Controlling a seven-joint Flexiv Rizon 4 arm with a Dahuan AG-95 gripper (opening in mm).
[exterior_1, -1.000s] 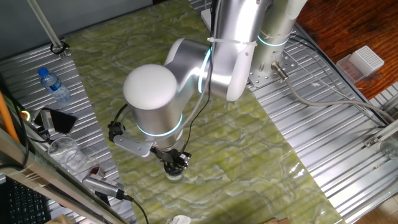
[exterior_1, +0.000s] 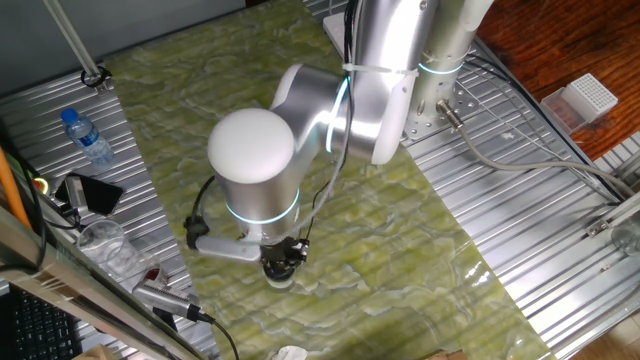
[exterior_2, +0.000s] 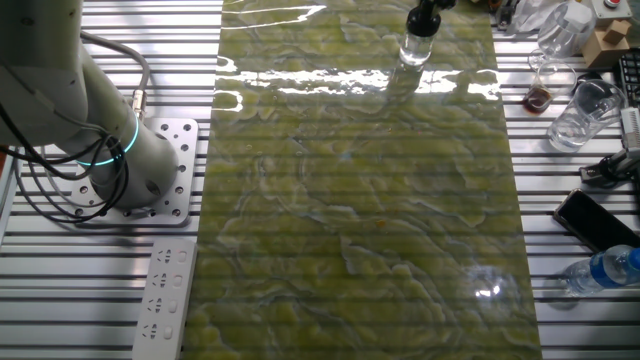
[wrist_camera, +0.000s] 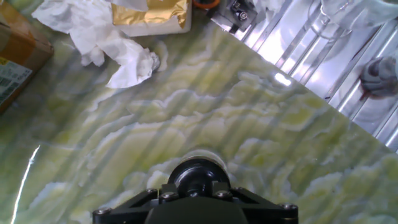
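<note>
My gripper is over the green marbled sheet, at the black top (wrist_camera: 199, 167) of a small clear glass bottle (exterior_2: 415, 48). In the wrist view its fingers stand on either side of the glossy black top, close against it. Whether they press on it cannot be made out. The bottle stands upright near the far edge in exterior view 2, its upper part merging with the dark gripper. Only a pale rim of the bottle shows beyond the black top in the wrist view. From exterior view 1, the gripper (exterior_1: 285, 258) hides most of the bottle.
Crumpled white tissue (wrist_camera: 127, 53), a gold-topped white block (wrist_camera: 155, 15) and a cardboard box (wrist_camera: 18, 53) lie ahead of the gripper. Glass vessels (exterior_2: 585, 115), a phone (exterior_2: 597, 222) and a water bottle (exterior_2: 605, 270) line the slatted side. Most of the green sheet (exterior_2: 350, 220) is bare.
The arm's rounded joint moved a little right and down; the bottle stays at nearly the same spot.
</note>
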